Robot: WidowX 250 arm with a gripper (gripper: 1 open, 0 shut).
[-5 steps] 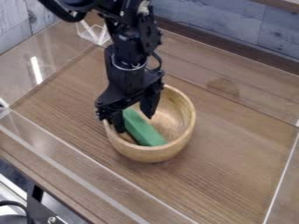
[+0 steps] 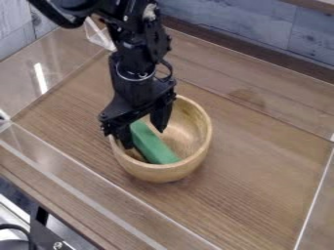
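A round light wooden bowl [image 2: 170, 168] stands at the middle of the table, holding a long green object [image 2: 152, 147] that lies slanted inside it. My black gripper [image 2: 137, 129] reaches down from above into the bowl, its fingers open around the upper end of the green object, one near the bowl's left rim, the other over its inside. Whether either finger touches the object is unclear.
The wooden table [image 2: 261, 186] is clear to the right and left of the bowl. A blue-grey plank wall [image 2: 261, 39] runs behind. A small clear item [image 2: 100, 31] sits at the back left.
The gripper has shifted slightly left at the bowl. The bowl and green object have shifted slightly left along with the gripper.
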